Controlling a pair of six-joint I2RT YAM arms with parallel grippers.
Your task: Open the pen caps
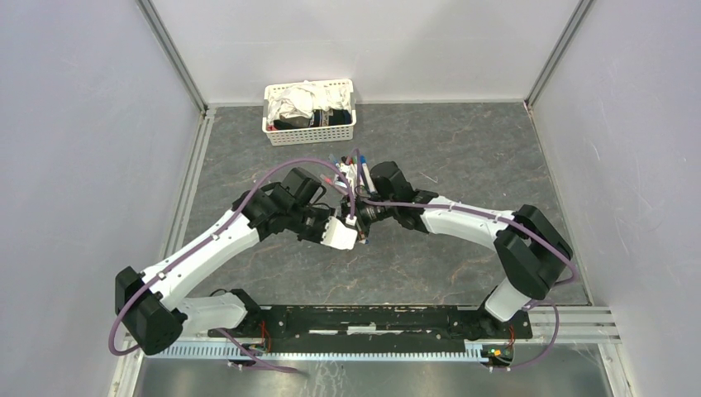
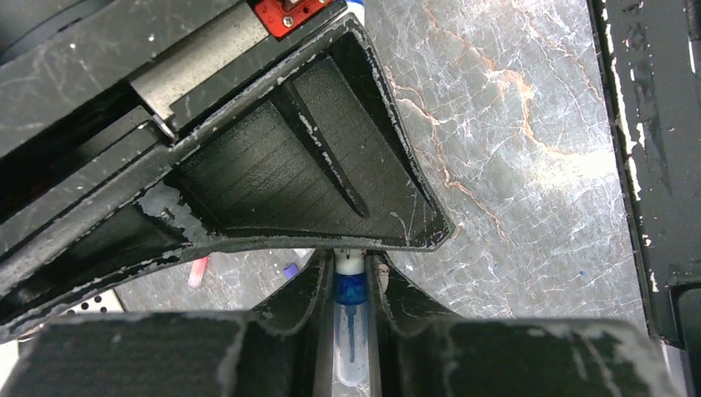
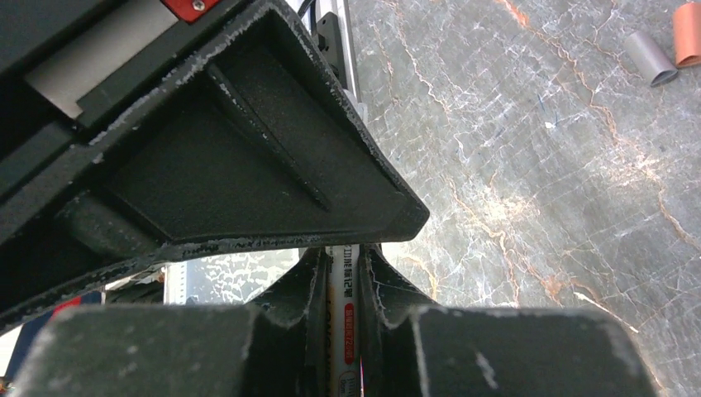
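In the right wrist view, my right gripper is shut on a white pen with red and dark print on its barrel. Between the fingers of my left gripper stands a clear pen cap (image 2: 350,364) with a blue part (image 2: 350,289) and a white end above it. These fingers lie close on both sides; whether they grip it cannot be told. From the top, both grippers meet near the table's middle and hide most of the pen. Whether cap and barrel are joined is hidden.
Several loose pens (image 1: 367,174) lie behind the grippers. A white basket (image 1: 310,137) with cloth stands at the back. A grey cylinder (image 3: 650,59) and an orange cylinder (image 3: 688,35) lie on the table. The table right of centre is clear.
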